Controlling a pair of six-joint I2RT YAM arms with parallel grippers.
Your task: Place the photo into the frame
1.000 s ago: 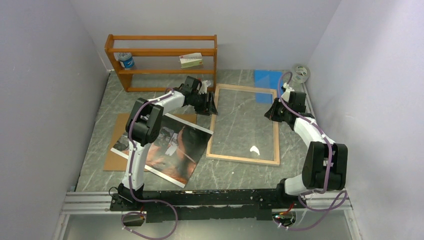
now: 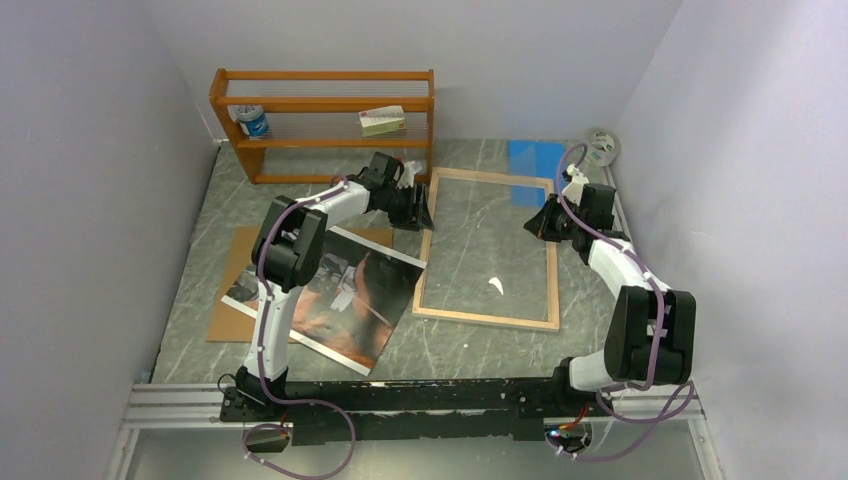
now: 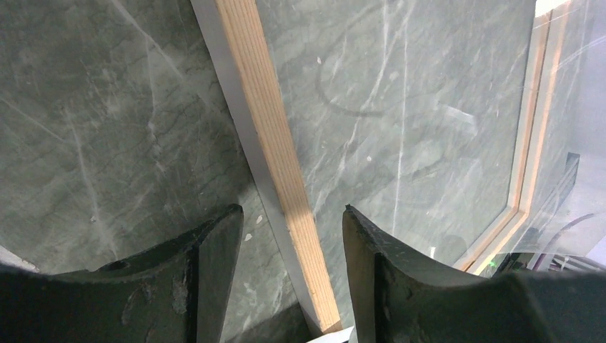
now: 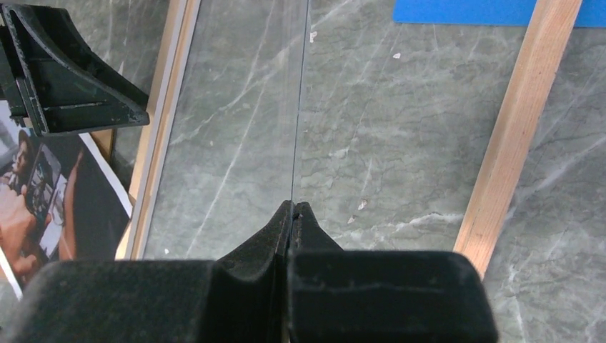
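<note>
The photo [image 2: 365, 295], with a white border, lies askew left of the wooden frame [image 2: 554, 285], its upper right corner close to the frame's left rail. A brown backing board [image 2: 228, 300] is under it. At that rail, my left gripper is open, one finger on each side of the wood, gaps showing. My right gripper is over the frame's right part, its tips shut on the edge of a clear sheet [image 4: 275, 136]. In the left wrist view the clear sheet [image 3: 568, 204] rises at the right; its full outline is hard to see.
A blue sheet [image 2: 526, 160] lies by the frame's upper right corner, with a tape roll [image 2: 601, 147] farther right. Behind the left arm stands a wooden rack [image 2: 330, 104] holding a small box [image 2: 382, 121]. The floor in front of the frame is clear.
The right gripper has shifted slightly left. A white glare patch over the frame has moved and changed shape, so the clear sheet has changed its tilt. The left arm and photo look unmoved.
</note>
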